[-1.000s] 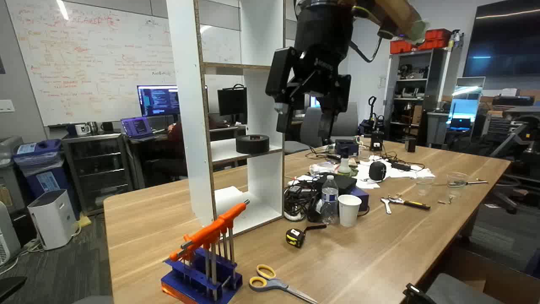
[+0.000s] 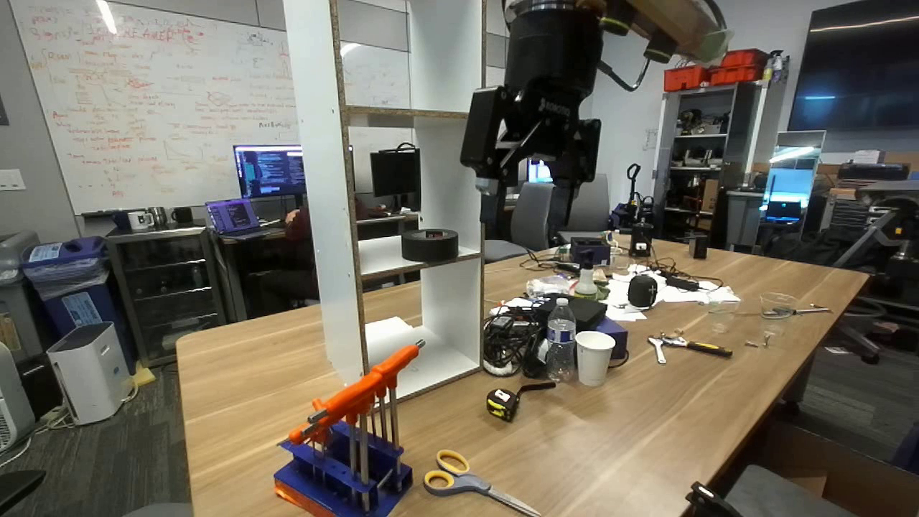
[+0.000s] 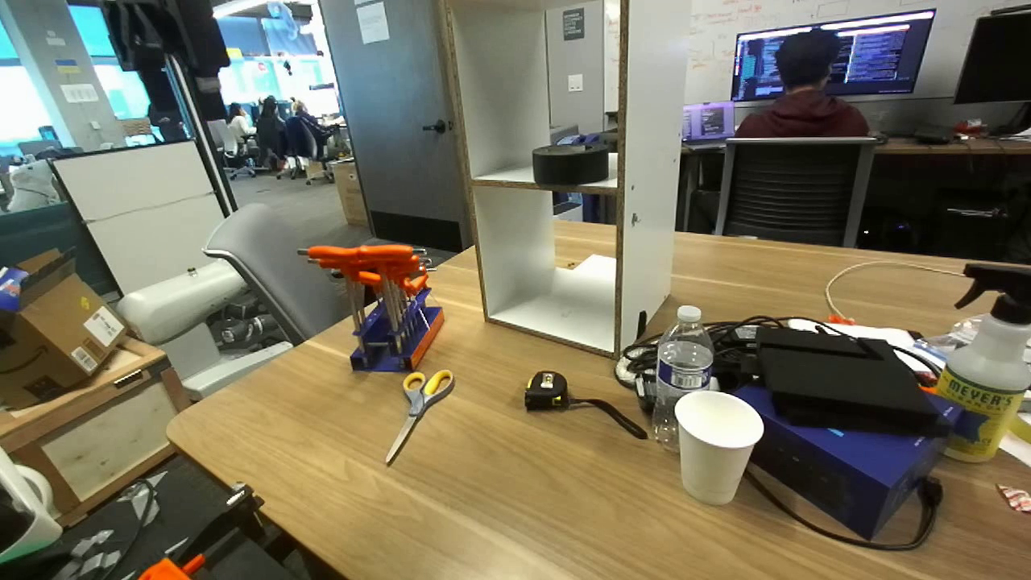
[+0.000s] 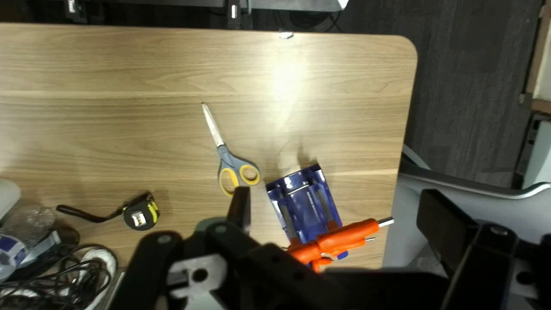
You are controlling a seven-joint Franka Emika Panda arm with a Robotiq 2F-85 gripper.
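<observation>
High above the table, my gripper (image 2: 525,220) hangs open in exterior view 1, nothing between its fingers. In the wrist view its two black fingers (image 4: 240,209) stand wide apart near the bottom. Scissors (image 3: 421,403) with yellow-and-grey handles lie flat on the wood. Beside them is a blue stand (image 4: 308,201) holding several orange-handled hex keys (image 2: 362,392). A black and yellow tape measure (image 3: 548,391) with a strap rests to the other side of the scissors. On a shelf of the white cabinet sits a roll of black tape (image 2: 430,245). My gripper touches none of these.
The tall white shelf unit (image 3: 655,174) stands on the table behind the tools. A water bottle (image 2: 561,340), a white paper cup (image 3: 716,445), tangled cables and a blue box (image 3: 850,464) crowd one side. Bare wood lies along the near table edge.
My gripper has shifted slightly right in exterior view 1, and its fingers now point more nearly straight down. The objects on the table and shelf have not moved.
</observation>
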